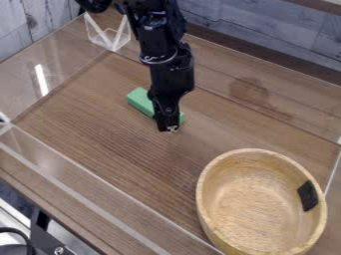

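Observation:
My black gripper reaches down from the top of the view to a green rectangular block lying flat on the wooden table. The fingertips are at the block's right part and hide some of it; nothing clearly shows between them, and the gripper looks shut.
A round cream bowl with a dark handle patch stands at the front right. The table is clear to the left and right of the block. Its left edge shows at the lower left.

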